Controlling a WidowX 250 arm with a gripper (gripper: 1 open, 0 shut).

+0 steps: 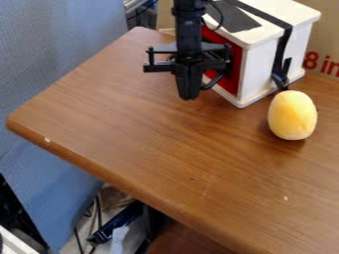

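Note:
My black gripper (188,87) hangs over the back part of the wooden table (146,159), in front of a white box (259,74) with a red panel (229,82) on its near side and black straps. Whether its fingers are open or shut I cannot tell. A yellow egg-shaped object (291,115) lies at the right, in front of the box and apart from my gripper.
A cardboard box (322,40) stands behind at the right. A blue-grey partition (47,69) runs along the table's left side. The left and middle of the tabletop are clear. Cables and bags lie below the near-left edge.

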